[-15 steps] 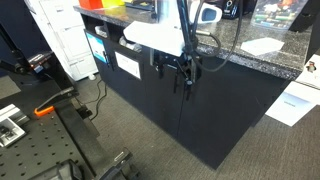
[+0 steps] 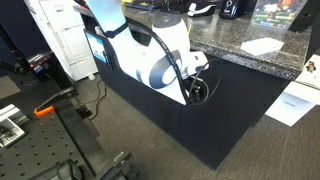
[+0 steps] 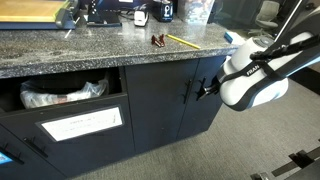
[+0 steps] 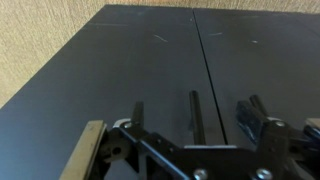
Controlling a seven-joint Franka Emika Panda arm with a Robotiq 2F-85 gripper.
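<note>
Two dark cabinet doors stand under the counter, split by a vertical seam; one door (image 4: 120, 70) fills the left of the wrist view. Its slim black handle (image 4: 196, 112) runs upright close to the seam. My gripper faces the doors with its fingers apart, the handle showing between its fingers; whether it touches anything cannot be told. Just right of the seam, the second handle is partly hidden by the right finger (image 4: 248, 120). In exterior view 2, the handle (image 3: 187, 92) is visible left of my gripper (image 3: 205, 89).
The stone counter (image 3: 100, 61) overhangs the doors and carries scissors (image 3: 158, 41), a yellow stick (image 3: 183, 42) and a clear tub (image 3: 198, 10). An open drawer (image 3: 118, 104) at left holds a plastic bag (image 3: 58, 94). Floor in front is clear.
The arm has come down from counter height, and the gripper has turned and lowered to the front of the cabinet doors. The doors look unchanged.
</note>
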